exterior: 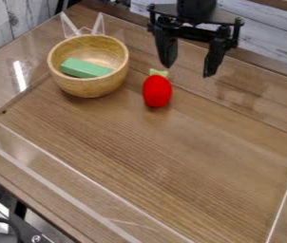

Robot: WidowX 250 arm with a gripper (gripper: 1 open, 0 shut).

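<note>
My black gripper (189,57) hangs open over the back of the wooden table, above and just behind a red oval object (158,91). A small pale green piece (159,73) lies behind the red object, partly hidden by it. To the left, a wooden bowl (108,55) holds a green block (86,68).
The table (172,171) is clear across its front and right. Its left edge runs along the side of the view, with a black object at the lower left corner. A white slatted surface lies beyond the back edge.
</note>
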